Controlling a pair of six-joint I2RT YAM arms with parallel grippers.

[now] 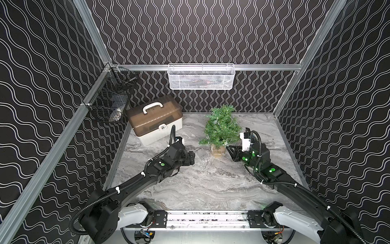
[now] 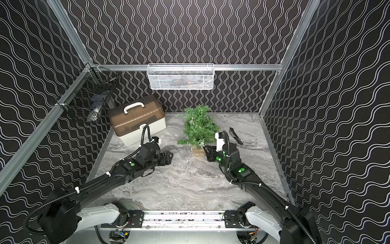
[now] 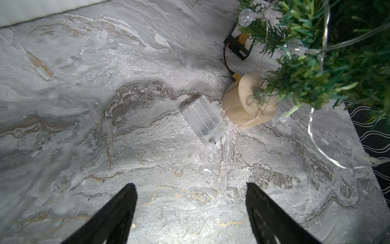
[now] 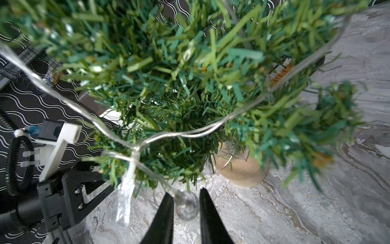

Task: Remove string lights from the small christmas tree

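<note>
The small green tree [image 1: 221, 125] stands upright on its round wooden base [image 3: 245, 103]. Clear light wire [image 4: 178, 134] runs across its branches, with clear bulbs attached. A transparent battery box [image 3: 204, 120] lies on the table beside the base. At the tree's right front, my right gripper is partly open, and one bulb [image 4: 186, 209] sits between its fingertips with narrow gaps visible. To the left of the base, my left gripper is open above bare table, nothing between its fingers. Wire behind the tree is hidden.
A brown-lidded toolbox [image 1: 156, 118] occupies the back left. One slim black object [image 2: 235, 136] lies right of the tree. A white mesh basket [image 1: 201, 78] hangs on the back wall. Free room shows at the front of the marbled table [image 1: 203, 187].
</note>
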